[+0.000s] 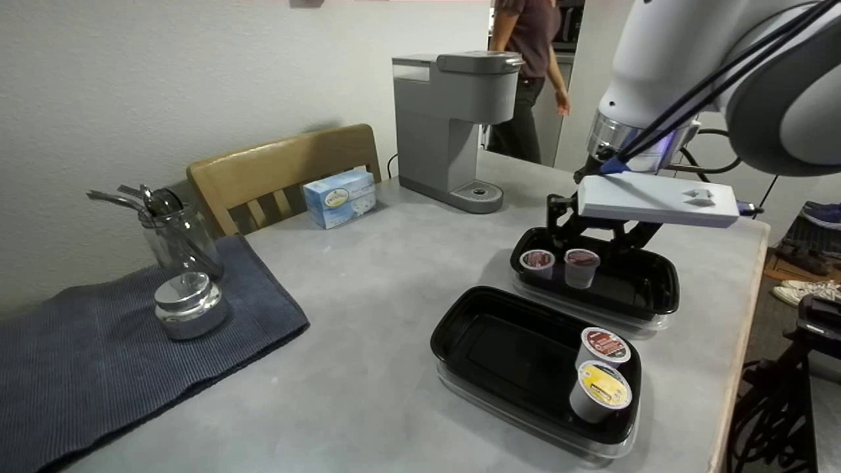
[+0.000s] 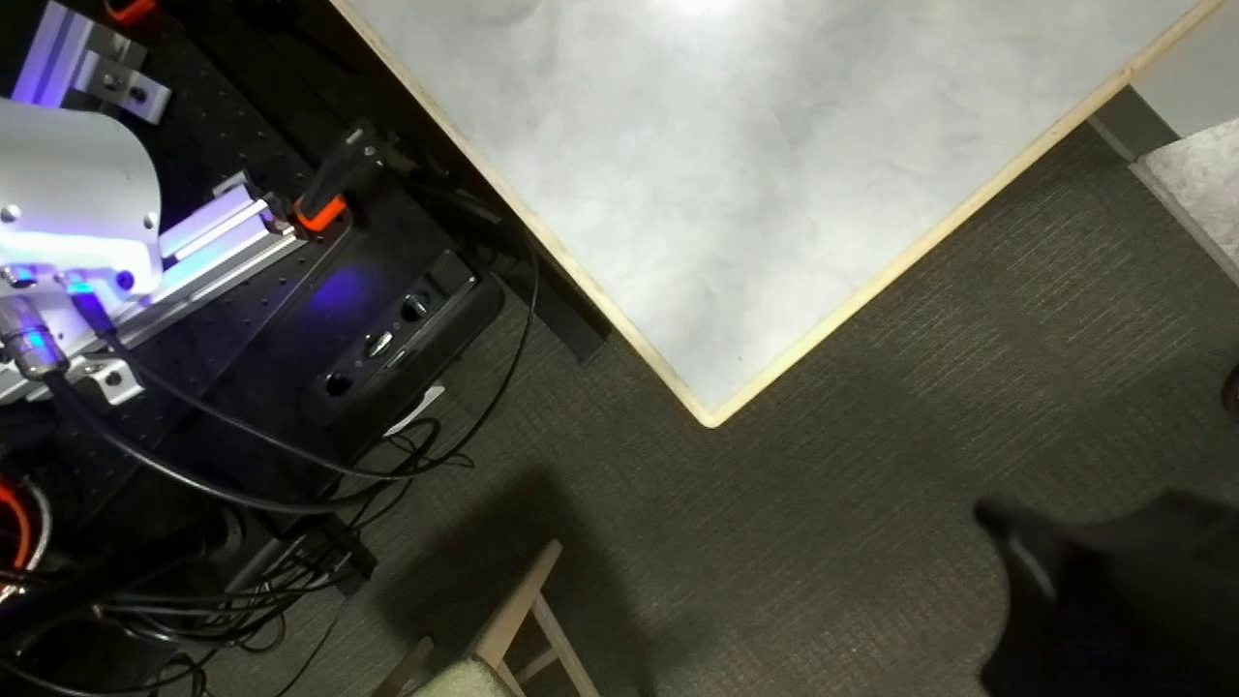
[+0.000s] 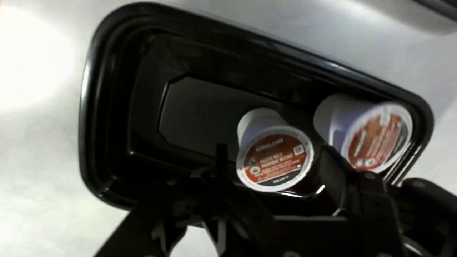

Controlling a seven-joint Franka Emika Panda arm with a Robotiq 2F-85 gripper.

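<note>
My gripper is low over the far black tray, its fingers parted. In the wrist view, a white pod with a red lid sits between the fingers, with a gap visible on each side. A second red-lidded pod leans at the tray's end, just outside the other finger. Exterior view 1 has these two pods side by side, the first pod nearer the gripper and the second pod at the tray's left end. Exterior view 2 shows neither pods nor gripper.
Closer to the camera, another black tray holds a red-lidded pod and a yellow-lidded pod. Behind stand a grey coffee maker and a blue tea box. Open tabletop lies left of the trays.
</note>
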